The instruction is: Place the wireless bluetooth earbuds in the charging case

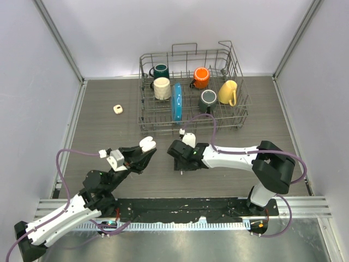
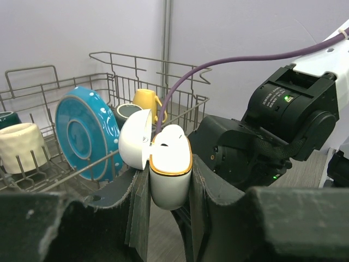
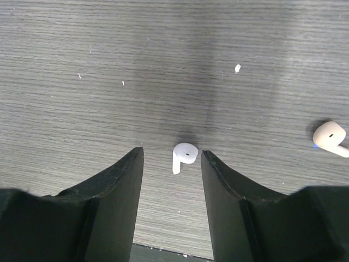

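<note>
My left gripper (image 1: 143, 157) is shut on the white charging case (image 2: 170, 185), its lid (image 2: 136, 136) flipped open; the case's orange-rimmed top faces up in the left wrist view. My right gripper points down at the table, open, with a white earbud (image 3: 185, 153) on the wood between and just beyond its fingertips. A second earbud (image 3: 330, 134) lies to the right in the right wrist view. In the top view the right gripper's body hides most of that area.
A wire dish rack (image 1: 221, 117) with mugs and a blue dish (image 1: 176, 101) fills the back middle. A small white object (image 1: 118, 109) lies left of it. Bare table (image 1: 103, 131) shows at left and right.
</note>
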